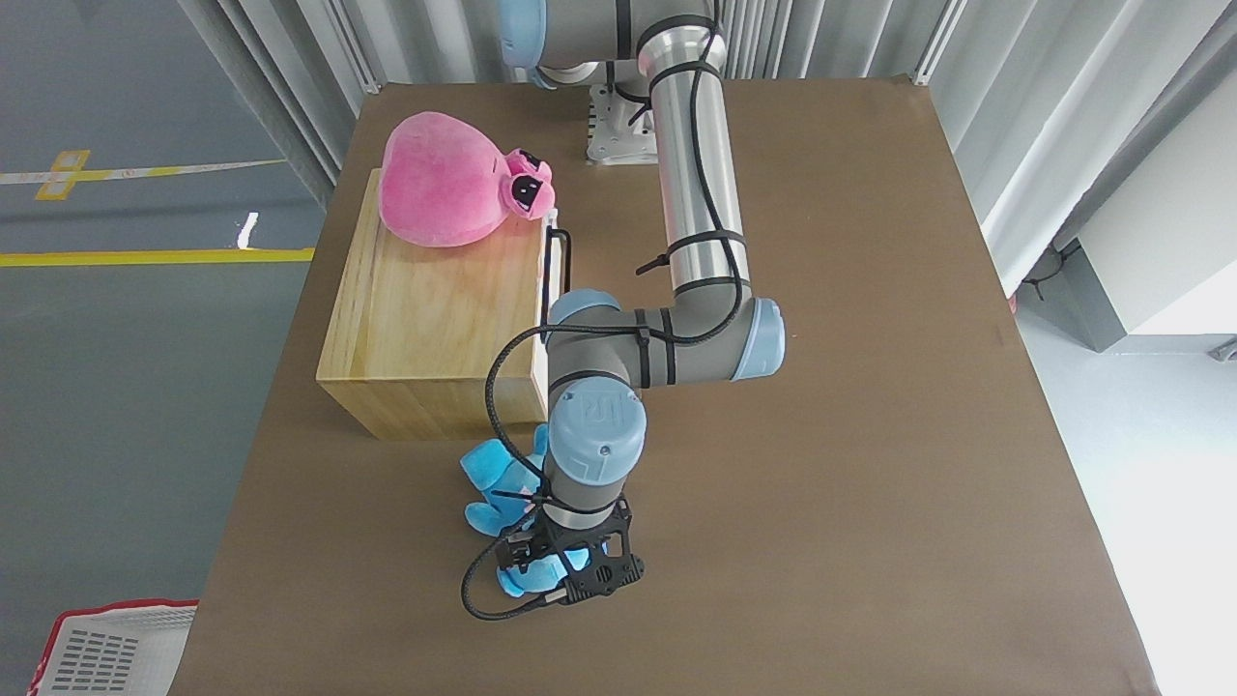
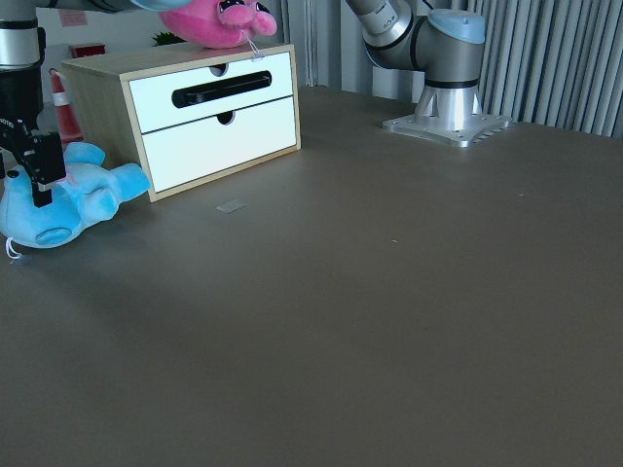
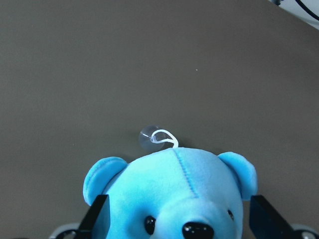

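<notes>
A light blue plush bear point(image 1: 493, 464) lies on its back on the table beside the wooden drawer box; the front view shows my black gripper point(image 1: 568, 563) directly over its head, covering much of it. In the left view the gripper hangs down over the bear point(image 2: 97, 204). The wrist view shows the bear's head point(image 3: 164, 184) between my two spread, open fingertips point(image 3: 179, 219), with a white loop and clear suction cup above the head.
A wooden box point(image 1: 417, 336) with two white drawers stands at the table's left, a pink plush point(image 1: 441, 180) on top. The table point(image 1: 881, 406) is clear to the right. A white basket point(image 1: 110, 650) is at lower left, off the table.
</notes>
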